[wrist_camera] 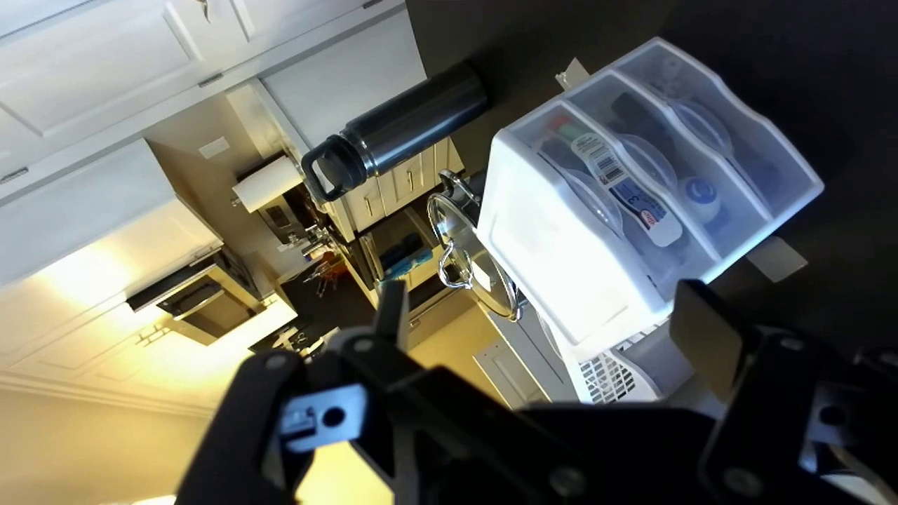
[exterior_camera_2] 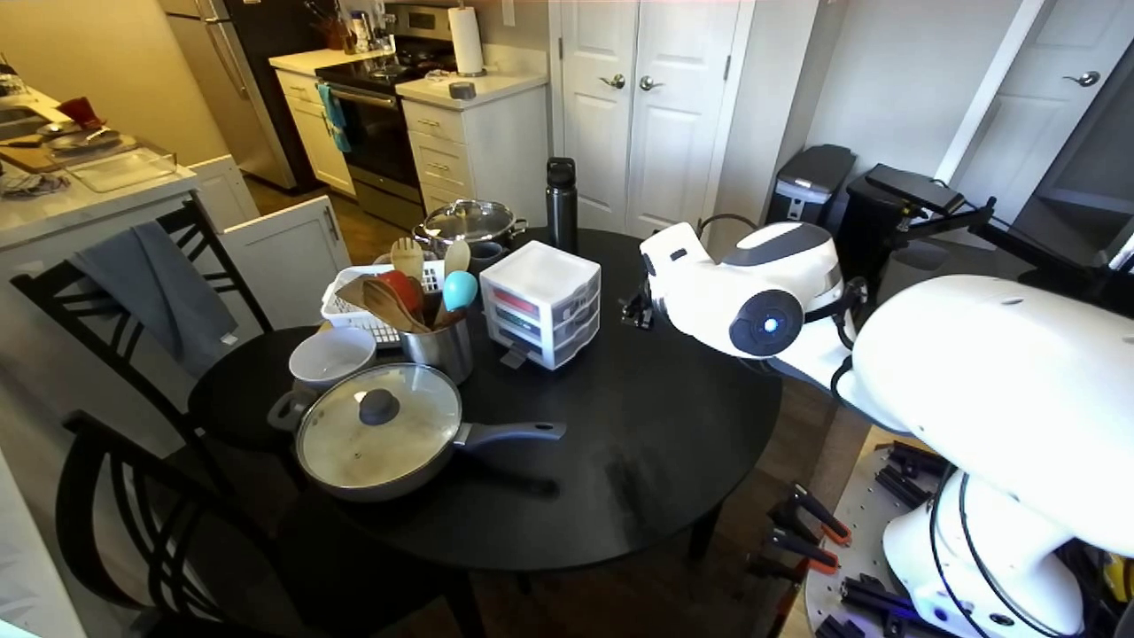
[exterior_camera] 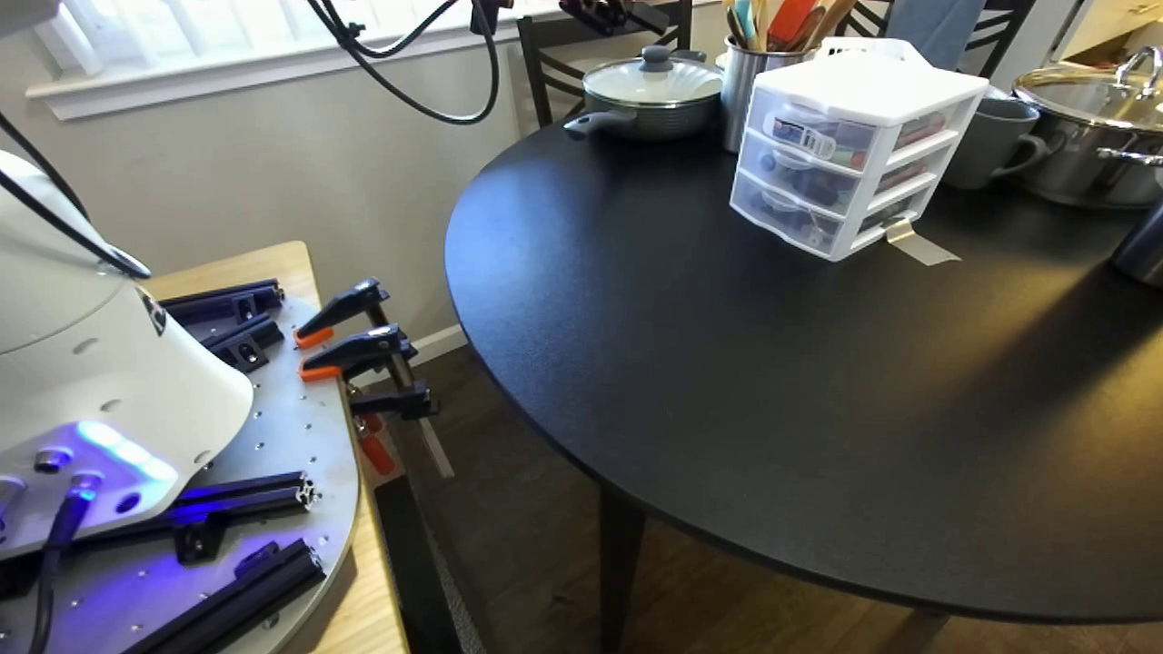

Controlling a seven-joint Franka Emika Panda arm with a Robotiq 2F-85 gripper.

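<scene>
My gripper is open, its two dark fingers [wrist_camera: 705, 337] wide apart, with nothing visible held between them. Beyond them in the wrist view is a small white drawer unit [wrist_camera: 555, 244] with clear drawers. That view is rolled, so the unit appears tilted. In exterior view 2 the drawer unit [exterior_camera_2: 539, 303] stands upright on the black round table [exterior_camera_2: 638, 425], and the gripper [exterior_camera_2: 638, 308] hangs to its right, apart from it. A label and small items show through the drawers, all of which look closed.
Around the unit stand a utensil holder [exterior_camera_2: 441, 349], a lidded pan [exterior_camera_2: 377, 431] with its handle over the table, a steel pot [exterior_camera_2: 468, 221], a dark bottle [exterior_camera_2: 561, 202] and a white basket [exterior_camera_2: 351, 308]. A grey mug [exterior_camera: 987, 142] is close by. The table's near side is clear.
</scene>
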